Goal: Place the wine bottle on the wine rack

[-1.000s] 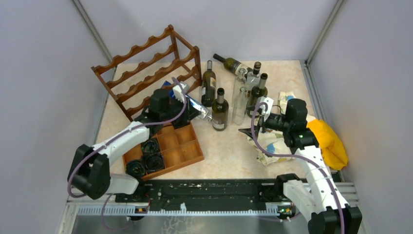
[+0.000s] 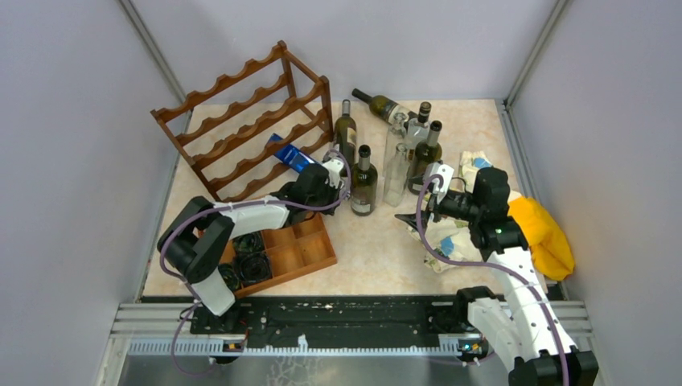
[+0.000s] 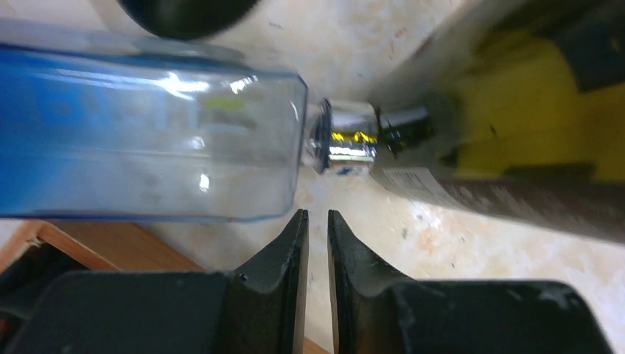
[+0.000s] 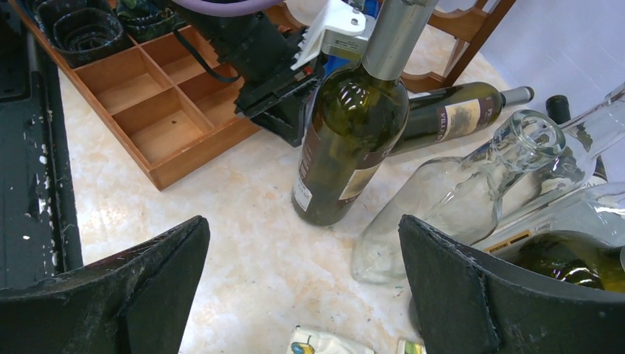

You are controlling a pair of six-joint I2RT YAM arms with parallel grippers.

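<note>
The wooden wine rack (image 2: 241, 129) stands at the back left. Beside it, my left gripper is low over the table, fingers close together; I see nothing clearly between them. Just beyond them in the left wrist view lie a clear blue bottle (image 3: 147, 140) with a silver cap (image 3: 351, 133) and a dark bottle's body (image 3: 508, 110). A green wine bottle (image 4: 346, 140) stands upright beside that gripper. My right gripper is open and empty, facing the standing bottles, including a clear one (image 4: 427, 214).
A wooden compartment tray (image 2: 301, 256) with dark items sits front left. More bottles stand centre right, and one lies at the back (image 2: 378, 104). A patterned cloth (image 2: 442, 245) and yellow cloth (image 2: 543, 237) are on the right. The front middle of the table is clear.
My left gripper has moved right and toward the front, down beside the upright green bottle in the middle. The right arm has shifted only slightly.
</note>
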